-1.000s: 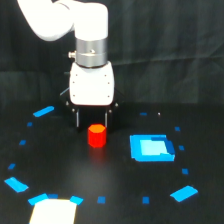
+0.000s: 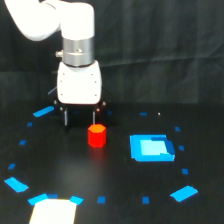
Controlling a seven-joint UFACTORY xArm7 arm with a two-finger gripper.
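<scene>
A white robot arm reaches down from the upper left, ending in a gripper (image 2: 78, 116) whose thin dark fingers point down and stand apart. Just right of and below them, a red hexagonal block (image 2: 97, 135) rests on the dark table. It appears clear of the fingers, with nothing seen between them.
A blue square with a pale centre (image 2: 153, 147) lies to the right of the block. A cream square (image 2: 52, 211) is at the bottom left edge. Small blue tape marks are scattered around the dark table, which is otherwise clear.
The arm and gripper have shifted left, away from above the red block, which looks to be in the same place.
</scene>
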